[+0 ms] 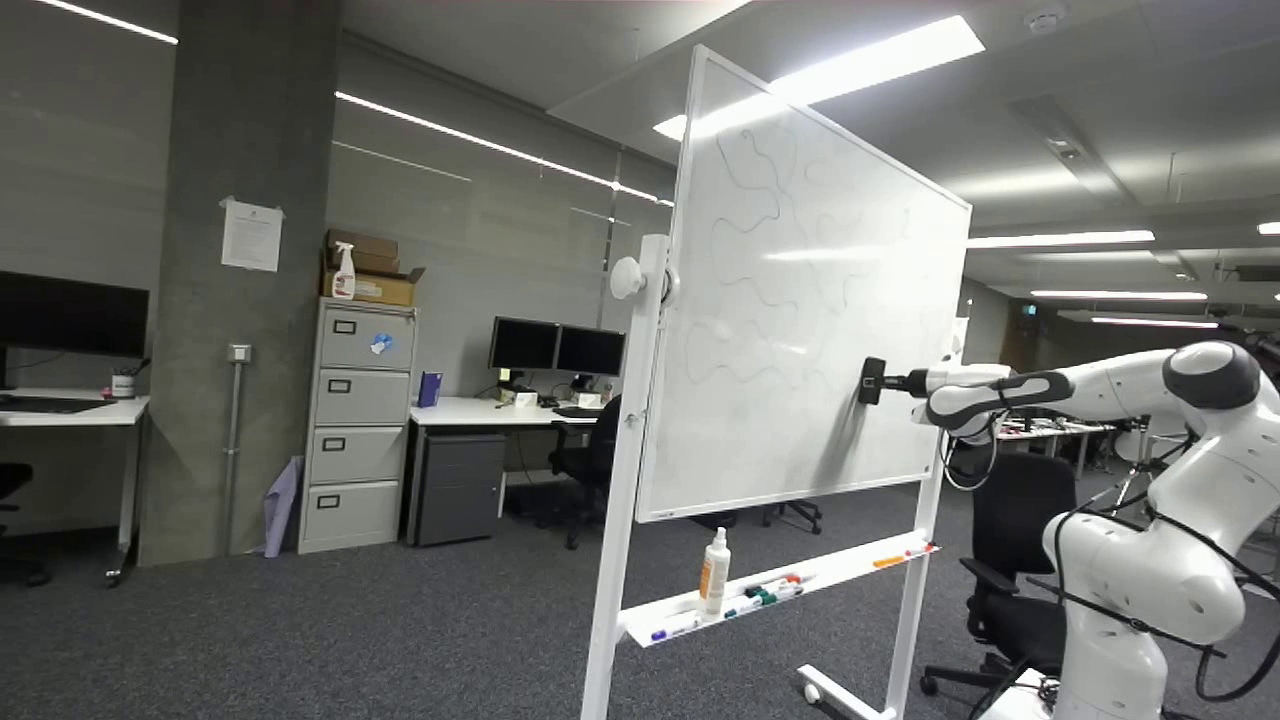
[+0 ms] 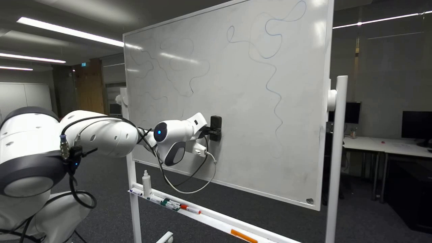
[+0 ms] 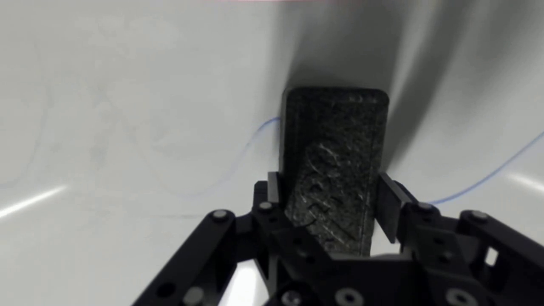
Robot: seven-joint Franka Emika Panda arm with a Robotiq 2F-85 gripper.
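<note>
A black whiteboard eraser (image 3: 334, 153) is clasped between the fingers of my gripper. In exterior view 1 the eraser (image 1: 872, 380) stands upright at the right part of the whiteboard (image 1: 768, 432). Exterior view 2 has the eraser (image 2: 215, 129) near the middle of the board, with my gripper (image 2: 210, 131) to the left of it. Whether its face touches the board cannot be told. Faint wavy lines (image 2: 279, 101) run over the board, darker at the upper right in that view. In the wrist view a blue line (image 3: 474, 186) shows on either side of the eraser.
Below the board, a tray (image 1: 840, 568) carries a spray bottle (image 1: 714, 572), several markers (image 1: 768, 594) and an orange marker (image 2: 243, 236). Cables (image 2: 190, 192) hang in a loop under my wrist. An office chair (image 1: 1020, 540) stands beside the arm.
</note>
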